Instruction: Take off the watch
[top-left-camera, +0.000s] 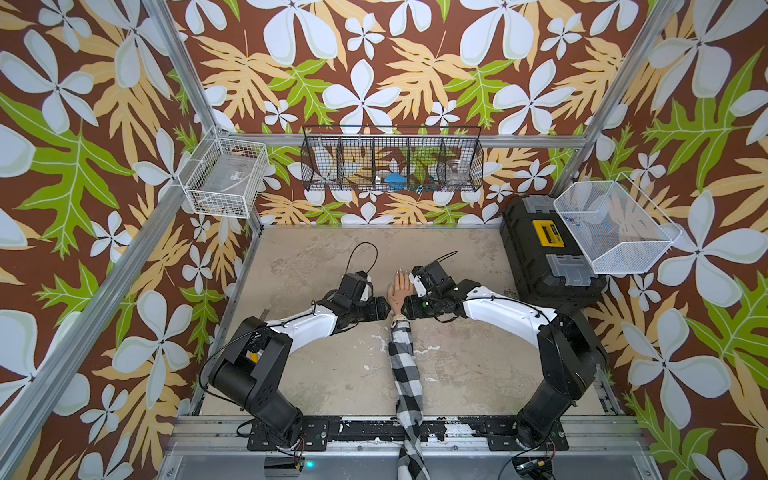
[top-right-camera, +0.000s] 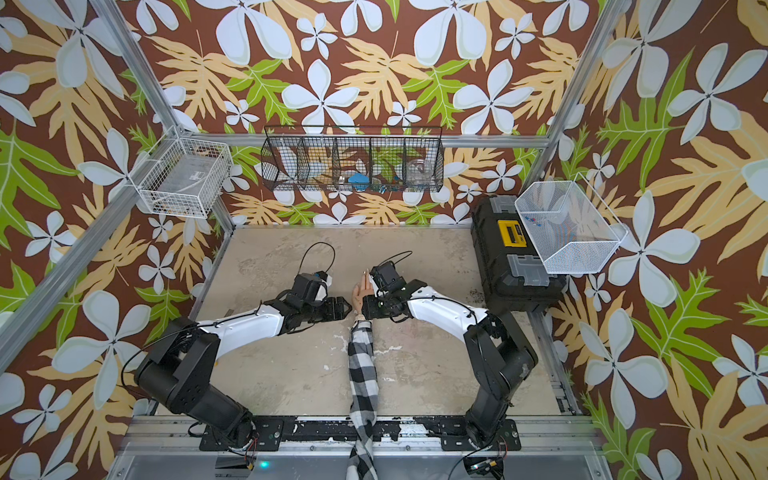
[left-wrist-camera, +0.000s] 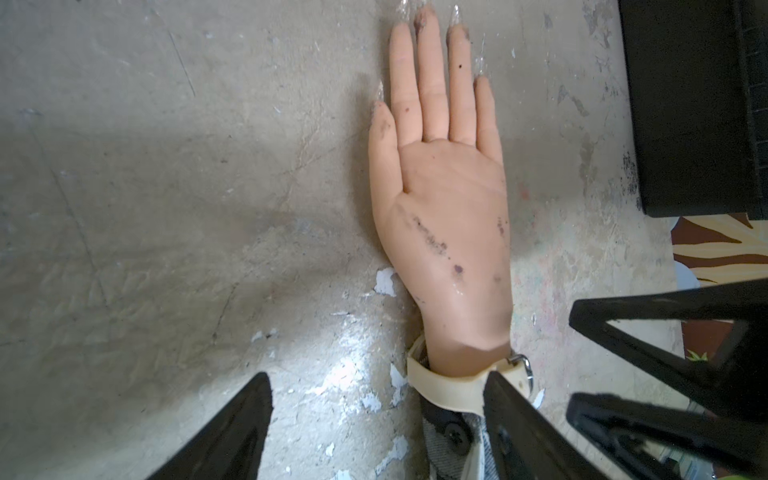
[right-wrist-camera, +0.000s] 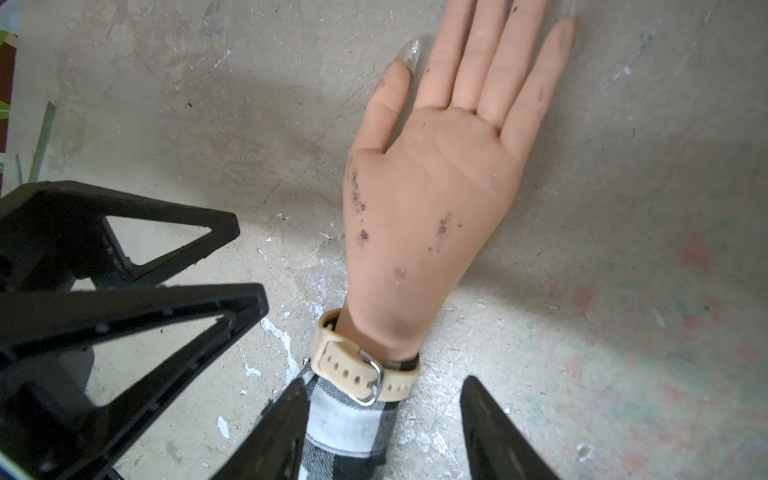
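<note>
A mannequin hand lies palm up on the table, a checked sleeve below it. The cream watch strap circles its wrist, metal buckle showing. My left gripper is just left of the wrist; in its wrist view the part-open fingers straddle the area around the strap from above. My right gripper is over the wrist's right side; in its wrist view the fingers stand apart below the strap, nothing seen between them gripped. The watch face is hidden.
A black toolbox stands at the right, under a white mesh basket. A white wire basket and black wire rack hang at the back. The table is otherwise clear.
</note>
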